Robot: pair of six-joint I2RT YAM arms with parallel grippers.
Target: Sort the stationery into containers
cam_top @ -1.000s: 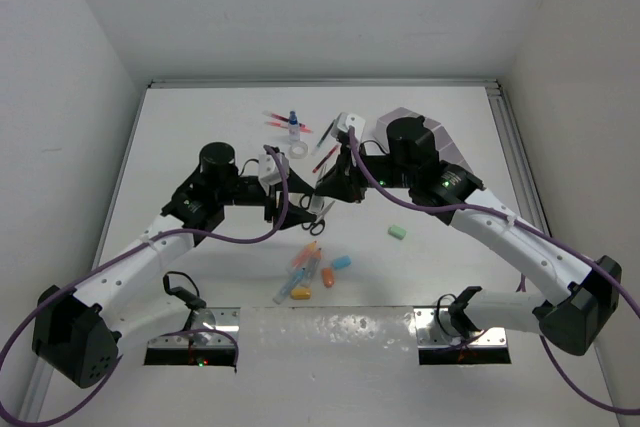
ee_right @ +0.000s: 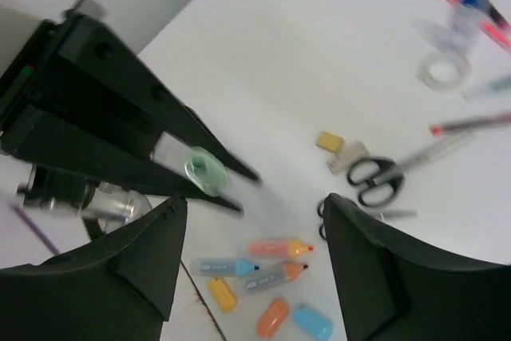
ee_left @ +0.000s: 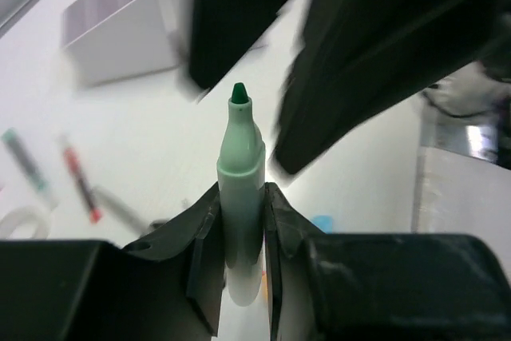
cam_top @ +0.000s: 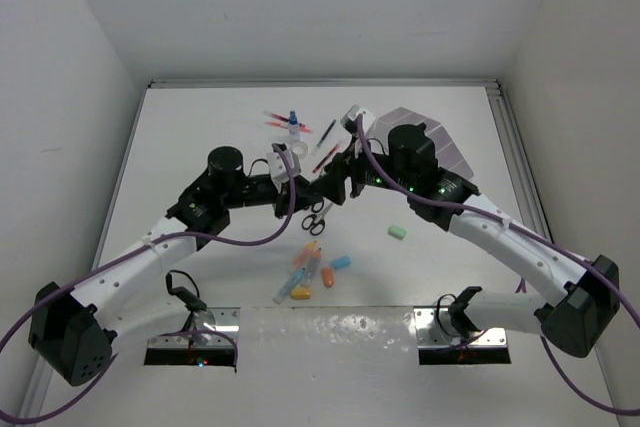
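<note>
A pale green-tipped marker (ee_left: 241, 181) stands upright in my left gripper (cam_top: 312, 195), which is shut on it, as the left wrist view shows; its top also shows in the right wrist view (ee_right: 206, 169). My right gripper (cam_top: 340, 172) is open beside it, its dark fingers framing the lower edge of its wrist view. A grey compartment container (cam_top: 430, 132) is at the back right. Pens (cam_top: 326, 157), scissors (cam_top: 316, 225), a tape ring (ee_right: 443, 73), a blue-capped bottle (cam_top: 294, 127), crayon-like markers (ee_right: 271, 275) and small blocks (cam_top: 342, 262) lie on the white table.
A green block (cam_top: 396, 232) lies alone right of centre. The table's left side (cam_top: 170, 147) and front right are fairly clear. Both arms meet over the middle, above the scissors.
My left gripper has moved right and closed on the marker. The right gripper has opened and moved slightly toward the back.
</note>
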